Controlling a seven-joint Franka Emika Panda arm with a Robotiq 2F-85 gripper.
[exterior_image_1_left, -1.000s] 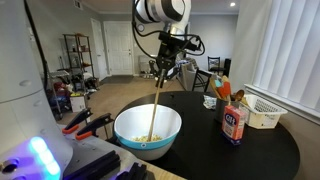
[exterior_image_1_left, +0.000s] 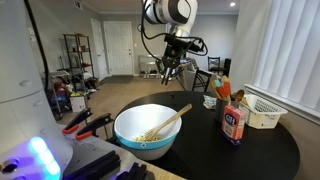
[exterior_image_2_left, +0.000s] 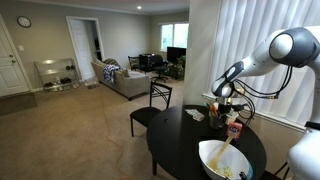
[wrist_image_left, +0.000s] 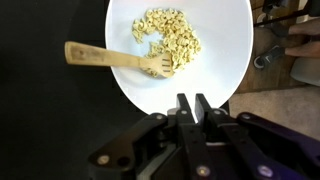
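A white bowl (exterior_image_1_left: 158, 149) stands near the table's front edge, with small pale yellow pieces (wrist_image_left: 184, 38) in its bottom. The wooden utensil (wrist_image_left: 110, 57), with a forked tip, leans inside; its tip rests among the pieces and its handle sticks out past the rim. Above the bowl hangs my gripper, pointing down and clear of the utensil. Its two fingers (wrist_image_left: 202, 105) are close together with a narrow gap, and nothing shows between them. How far the fingers are parted is hard to judge.
Behind the bowl, to the right in the first exterior view, stand a red-labelled container (exterior_image_1_left: 233, 123), a dark holder with utensils (exterior_image_1_left: 222, 103) and a white basket (exterior_image_1_left: 263, 113). The dark table (exterior_image_1_left: 200, 150) is bare beside the bowl.
The wooden utensil stood nearly upright beneath my gripper, its top at the fingers. Now it has tipped right onto the bowl's rim, apart from the gripper, which has barely moved.
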